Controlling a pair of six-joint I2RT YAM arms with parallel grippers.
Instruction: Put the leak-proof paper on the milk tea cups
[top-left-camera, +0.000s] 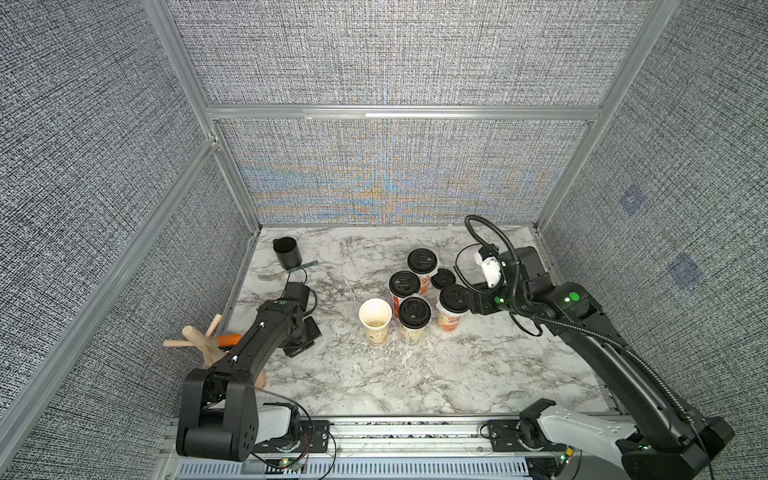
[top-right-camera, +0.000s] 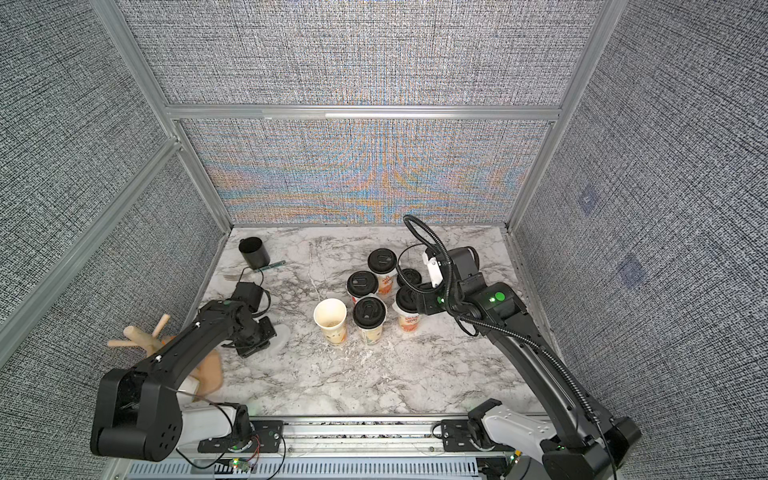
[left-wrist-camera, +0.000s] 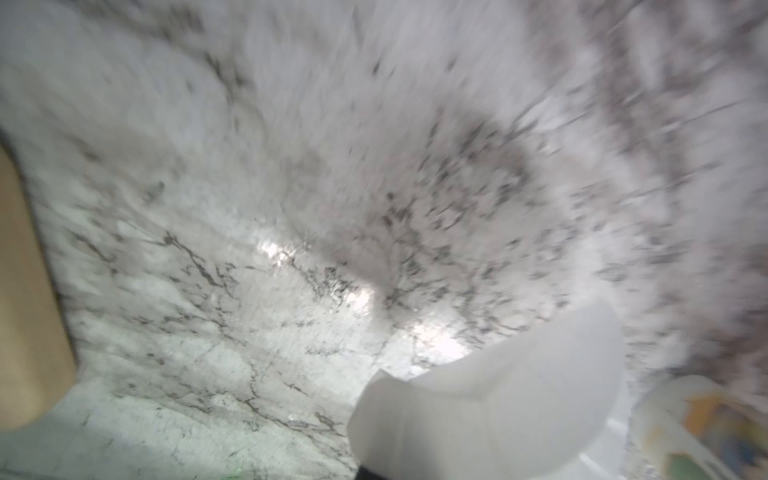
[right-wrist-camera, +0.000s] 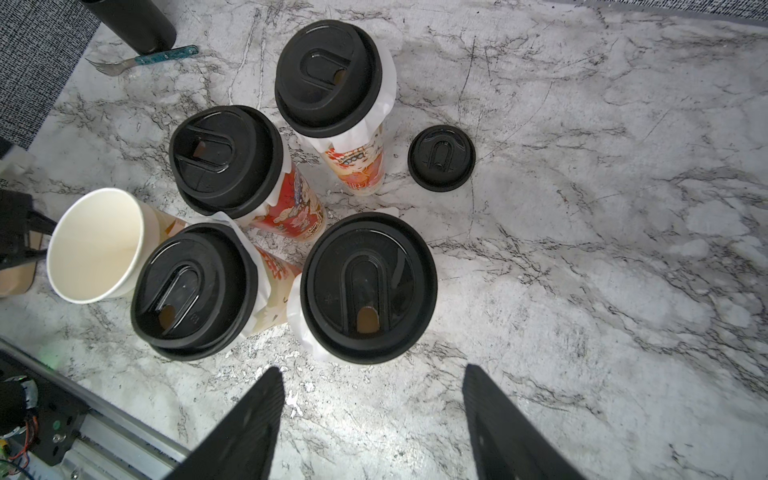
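A white sheet of leak proof paper (left-wrist-camera: 496, 408), folded and crumpled upward, fills the lower part of the left wrist view. My left gripper (top-left-camera: 308, 345) is shut on it; the paper hides nearly all of its fingers. Right of it stands the uncovered milk tea cup (top-left-camera: 376, 316), upright and empty-looking, its print partly showing at the right edge of the left wrist view. Several cups with black lids stand close by, among them the front one (right-wrist-camera: 192, 292), with white paper under their lids. Over the table, my right gripper is open with nothing between its fingers.
A small black lid (right-wrist-camera: 441, 158) lies flat behind the lidded cups. At the back left are a black mug (top-left-camera: 286, 253) and a fork (top-left-camera: 292, 270). Wooden items (top-left-camera: 204, 340) stand at the left edge. The front and right of the table are clear.
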